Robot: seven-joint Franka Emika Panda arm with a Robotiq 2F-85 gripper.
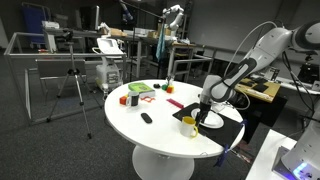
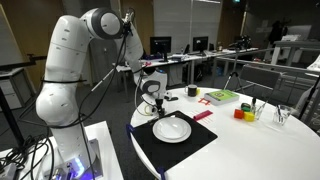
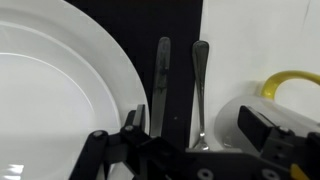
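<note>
My gripper is open, its fingers apart with nothing held. Between and beyond its fingertips lie a knife (image 3: 161, 82) and a fork (image 3: 200, 88), side by side on a black mat (image 3: 181, 55). The fork's tined end reaches down towards the gripper. To the right, a white mug (image 3: 234, 112) with a yellow handle (image 3: 285, 82) is partly covered by one finger. On the left is a white plate (image 3: 50, 95). In exterior view 1 the gripper hangs low between the yellow-and-white mug (image 1: 188, 127) and the plate (image 1: 212, 122).
A dark flat object (image 1: 146, 118) lies on the white table's left half. Farther back are a green tray (image 1: 138, 87) and a red item (image 1: 175, 103). The table's front left is clear. In exterior view 2, a black cup (image 2: 193, 91) stands behind.
</note>
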